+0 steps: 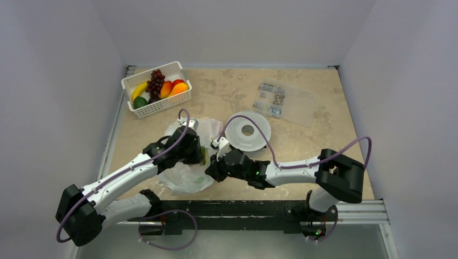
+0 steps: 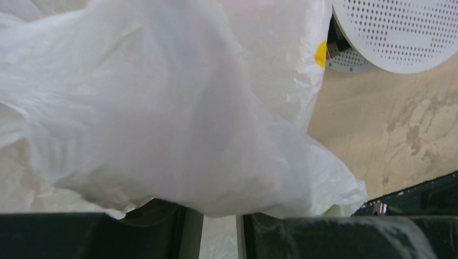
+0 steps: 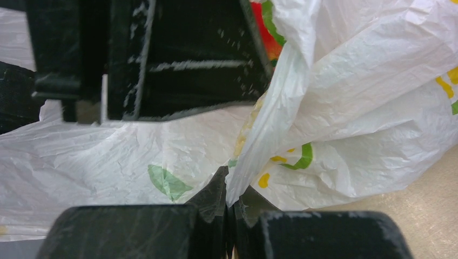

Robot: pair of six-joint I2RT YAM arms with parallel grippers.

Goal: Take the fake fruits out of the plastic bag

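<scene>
The white plastic bag [image 1: 186, 181] lies crumpled on the table beneath both arms. My left gripper [image 1: 192, 154] is over the bag's middle; in the left wrist view, bag film [image 2: 173, 108] covers much of it, and what is between its fingers is unclear. A red and green item [image 3: 264, 27] shows inside the bag, partly hidden by film and the left gripper. My right gripper [image 1: 215, 171] is shut at the bag's right edge, a twisted fold of film [image 3: 275, 124] running into its fingertips.
A white basket [image 1: 162, 107] of fake fruit stands at the back left. A perforated round plate [image 1: 254, 132] sits right of the bag, a clear parts box [image 1: 294, 108] behind it. The table's right side is mostly free.
</scene>
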